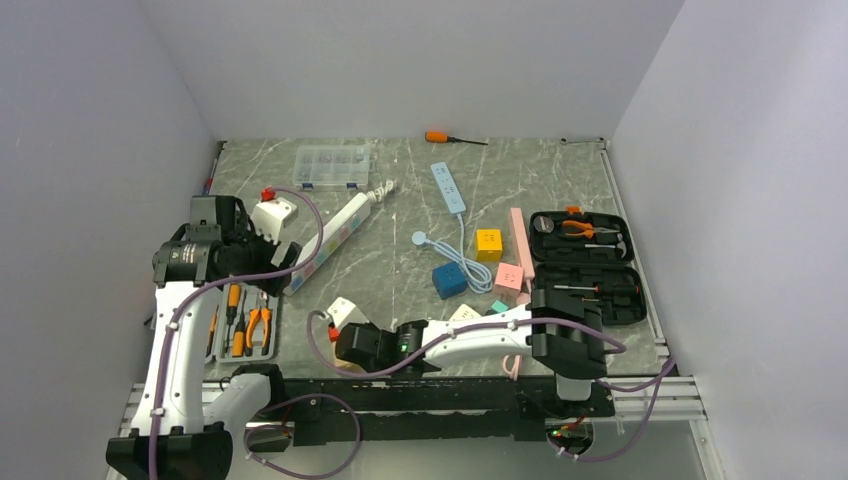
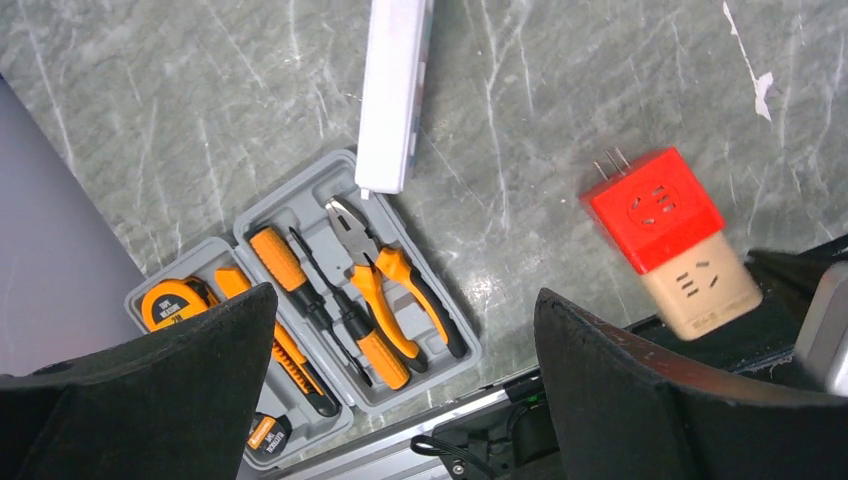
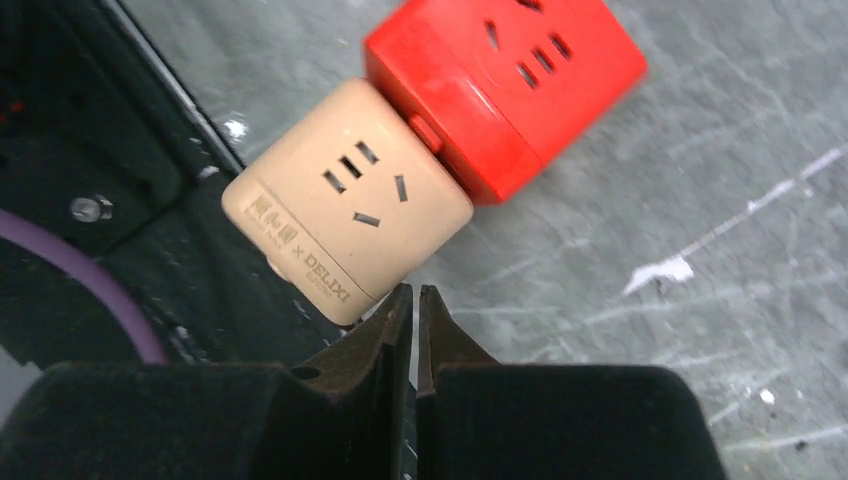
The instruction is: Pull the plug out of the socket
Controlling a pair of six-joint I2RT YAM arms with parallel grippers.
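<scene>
A red cube socket with prongs showing lies beside a beige cube socket; in the right wrist view the red one (image 3: 505, 90) touches the beige one (image 3: 345, 205) on one side. My right gripper is shut just beside the beige socket's lower edge; whether anything is between its tips is hidden. In the top view the right gripper's housing (image 1: 365, 348) covers most of both sockets. My left gripper stands open above the left toolbox, nothing between its fingers.
A white power strip (image 1: 330, 240), grey toolbox (image 1: 260, 350), blue cube (image 1: 449, 281), yellow cube (image 1: 488, 243), pink cube (image 1: 508, 279) and black toolbox (image 1: 590, 295) lie around. The table's front edge is close to the beige socket.
</scene>
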